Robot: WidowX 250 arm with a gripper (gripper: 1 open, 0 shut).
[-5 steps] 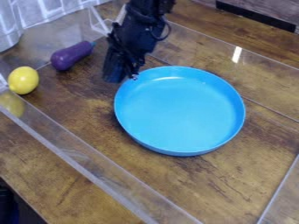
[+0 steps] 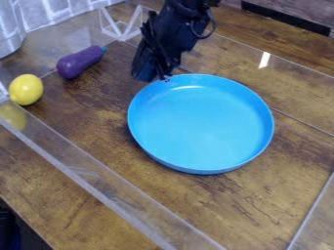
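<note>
The dark gripper (image 2: 148,68) hangs over the wooden board at the upper middle, just behind the far-left rim of a large blue plate (image 2: 200,125). Its fingers are dark and partly blend together, and I see nothing held between them. A purple eggplant toy (image 2: 78,62) lies to the left of the gripper. A yellow egg-shaped toy (image 2: 25,90) sits at the left edge.
A clear plastic wall (image 2: 84,174) runs diagonally along the lower left. A white wire rack (image 2: 11,21) is at the top left corner. The board right of and below the plate is free.
The gripper has risen a little and moved slightly toward the back and right, away from the plate's left rim. The plate and toys look unmoved.
</note>
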